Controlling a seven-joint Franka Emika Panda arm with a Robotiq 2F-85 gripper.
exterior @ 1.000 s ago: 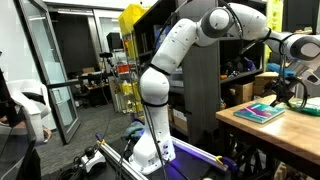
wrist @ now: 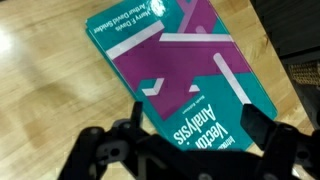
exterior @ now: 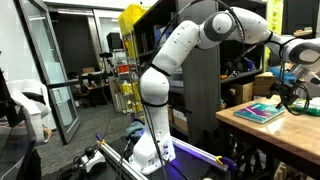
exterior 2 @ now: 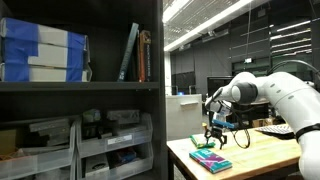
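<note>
A teal book with purple and white shapes, titled "Vector Analysis" (wrist: 180,70), lies flat on the wooden table (wrist: 50,110). In exterior view 1 the same book (exterior: 258,112) rests near the table's left part, and in exterior view 2 the book (exterior 2: 209,160) sits by the table's near left corner. My gripper is open above the book's lower part in the wrist view, its two dark fingers apart and nothing held. Exterior view 1 has the gripper (exterior: 296,108) low over the table, to the right of the book.
Behind the book in exterior view 1 stand boxes (exterior: 243,93) and a blue container (exterior: 265,86). A dark object (wrist: 300,65) reaches in at the wrist view's right edge. Bare wood lies left of the book there.
The gripper end has shifted slightly and turned a little over the last second. The book has stayed where it was.
</note>
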